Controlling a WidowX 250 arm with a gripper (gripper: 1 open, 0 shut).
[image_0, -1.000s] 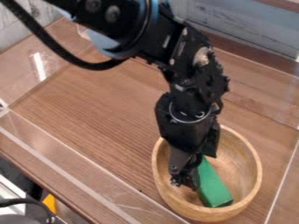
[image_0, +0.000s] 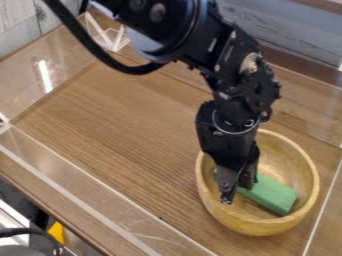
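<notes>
My black gripper (image_0: 230, 178) reaches down into a light wooden bowl (image_0: 301, 165) at the right of the table. A green block (image_0: 274, 195) lies in the bowl, partly hidden behind the gripper. The fingertips are at the block's left end; I see nothing clearly held between them, and the fingers look shut.
The wooden table (image_0: 114, 120) is clear to the left and behind the bowl. A pale wall runs along the back. A small yellow object (image_0: 55, 231) and dark cables sit below the front-left edge.
The gripper and bowl have shifted to the right and slightly back. The green block now lies at a more slanted angle in the bowl.
</notes>
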